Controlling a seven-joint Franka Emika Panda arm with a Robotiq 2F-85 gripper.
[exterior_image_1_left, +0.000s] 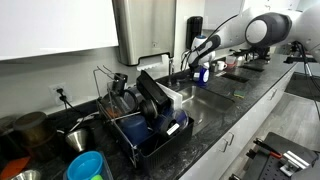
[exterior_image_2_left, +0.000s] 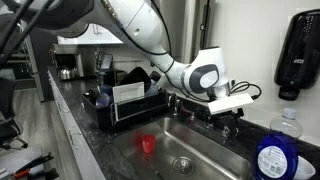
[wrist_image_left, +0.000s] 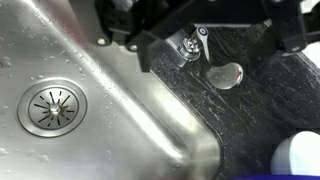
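Observation:
My gripper (exterior_image_2_left: 228, 108) hangs over the back edge of the sink, on the faucet side, with nothing seen between its fingers. In the wrist view its dark fingers (wrist_image_left: 146, 42) stand wide apart at the top. Below and between them is a metal fitting with a small handle (wrist_image_left: 203, 38) on the dark counter. The steel sink (wrist_image_left: 120, 110) lies to the left, with its drain (wrist_image_left: 52, 108) bare. A clear bottle with blue contents (exterior_image_2_left: 275, 155) stands near the sink's right end.
A red cup (exterior_image_2_left: 148, 145) is in the sink. A black dish rack (exterior_image_1_left: 160, 150) full of dishes borders the sink. A white bowl (wrist_image_left: 298, 155) sits at the wrist view's lower right. The sink's middle looks clear.

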